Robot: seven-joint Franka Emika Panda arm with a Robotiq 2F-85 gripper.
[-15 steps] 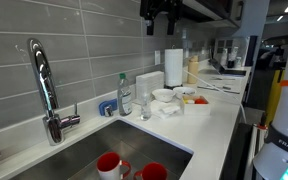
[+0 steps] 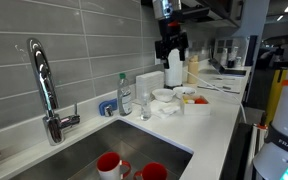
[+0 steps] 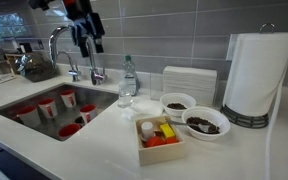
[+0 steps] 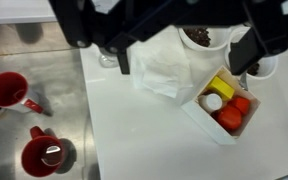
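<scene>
My gripper (image 2: 172, 50) hangs high above the counter, pointing down, its fingers open. Nothing shows between its dark fingers in the wrist view. Below it lie a crumpled white cloth (image 4: 161, 66) and a small open box (image 4: 199, 107) holding red, yellow and white items. Two white bowls, one of them the front bowl (image 3: 206, 122), hold dark contents; a utensil rests in that one. Several red-and-white mugs, among them a near mug (image 4: 42, 155), stand in the steel sink (image 2: 69, 160).
A clear bottle (image 3: 128, 80) stands behind the sink by the wall, near the tall faucet (image 2: 46, 90). A paper towel roll (image 3: 254, 75) is at the back right. An overhead cabinet (image 2: 209, 12) is close to the arm. The front counter is clear.
My gripper has come down and slightly to the right in exterior view 1. The things on the counter and in the sink have stayed put.
</scene>
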